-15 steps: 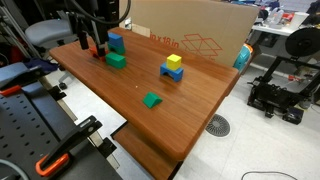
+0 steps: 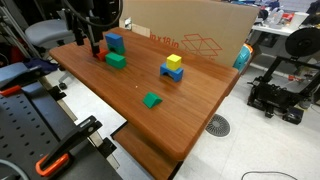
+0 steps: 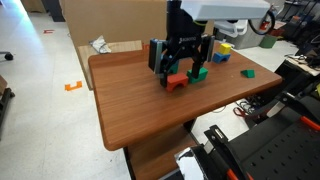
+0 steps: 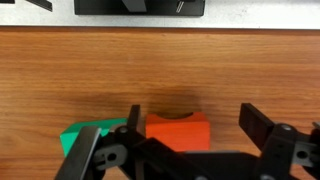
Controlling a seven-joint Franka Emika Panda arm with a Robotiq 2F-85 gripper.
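My gripper is open above a red block (image 4: 178, 131), with one finger on either side of it in the wrist view. The red block shows a curved notch in its edge. Close by on its left lies a green block (image 4: 78, 136), partly covered by a finger. In exterior view 2 the red block (image 3: 177, 81) rests on the wooden table between the fingers, and the green block (image 3: 197, 75) is just right of it. From exterior view 1 the gripper (image 2: 89, 43) largely hides the red block.
A blue block (image 2: 115, 41) stands behind the green one. Farther along the table, a yellow block (image 2: 174, 61) sits on a blue piece (image 2: 171, 73). Nearer the front edge lies another green piece (image 2: 151, 100). The table's right part (image 2: 190, 110) is bare.
The gripper has shifted slightly to the left in exterior view 1, and its fingers cover less of the red block. The other blocks have stayed put.
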